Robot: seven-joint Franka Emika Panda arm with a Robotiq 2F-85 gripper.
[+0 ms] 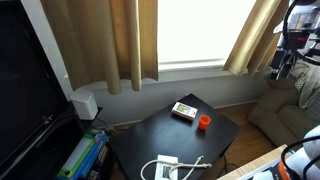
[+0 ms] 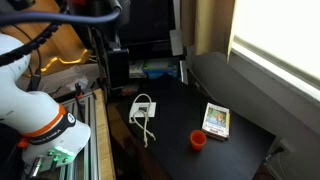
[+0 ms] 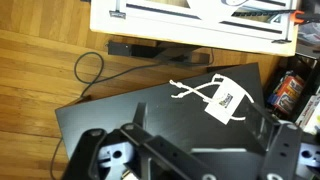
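My gripper is open, its two dark fingers well apart at the bottom of the wrist view with nothing between them. In exterior view 1 it hangs high at the right [image 1: 283, 68], far above and away from the low black table [image 1: 150, 141]. A red cup [image 1: 204, 122] stands on that table beside a flat book or box with a light cover [image 1: 184, 111]. Nearer the table's front lies a white cable [image 3: 196, 90], partly over a white card or flat box with dark print [image 3: 227, 99].
Colourful boxes or books [image 1: 83, 155] stand beside the table. A pale wooden-edged bench [image 3: 200, 27] runs along the robot's side, with wooden floor [image 3: 40, 75] and a loose dark cable between. Curtains and a window are behind. Much of the tabletop is bare.
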